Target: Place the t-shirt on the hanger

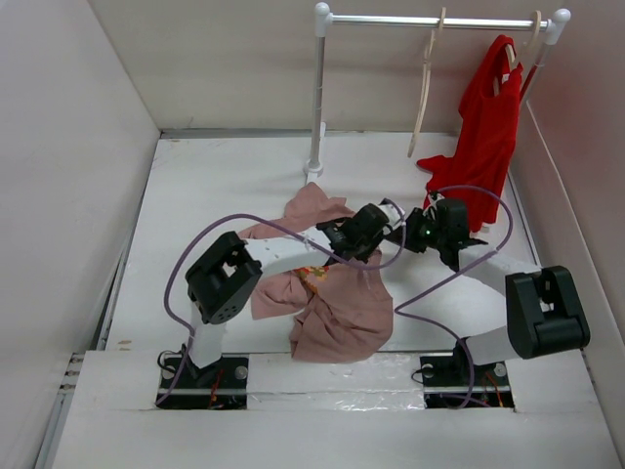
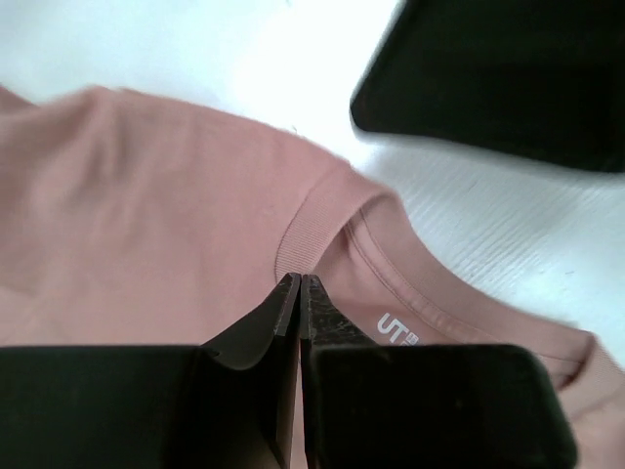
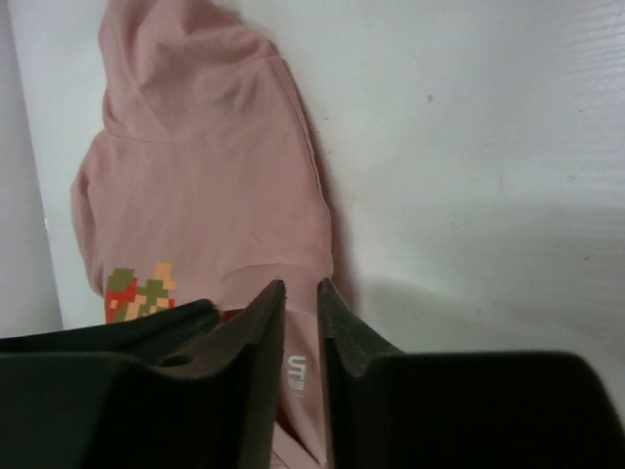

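The pink t-shirt (image 1: 332, 322) lies rumpled on the white floor under the left arm; its collar band (image 2: 322, 215) shows in the left wrist view. My left gripper is shut at that collar; whether cloth is between its tips is hidden. My right gripper hovers by the shirt's edge, part open with a narrow gap, nothing clearly between its fingers. From above, both grippers meet near the shirt's right side, largely hidden by their housings. A pale hanger (image 1: 426, 78) hangs on the rail (image 1: 391, 20).
A red garment (image 1: 483, 127) hangs at the rail's right end, reaching down close behind the right arm. The rack's post (image 1: 316, 107) stands behind the shirt. Bare floor (image 1: 186, 195) is free at the back left.
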